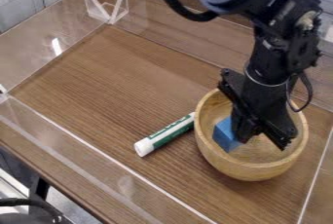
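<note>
My black gripper (244, 113) reaches down into a round tan bowl (276, 162) at the lower right. Inside the bowl lies a blue block (227, 133), partly covered by the gripper's fingers. The fingertips are over or at the block; I cannot tell whether they touch it, and the gap between them is hard to see. A white and green tube (166, 133) lies on the wooden table just left of the bowl.
The wooden table (104, 92) is clear across the middle and left. A pale raised edge and a clear plastic fitting (109, 6) stand at the upper left.
</note>
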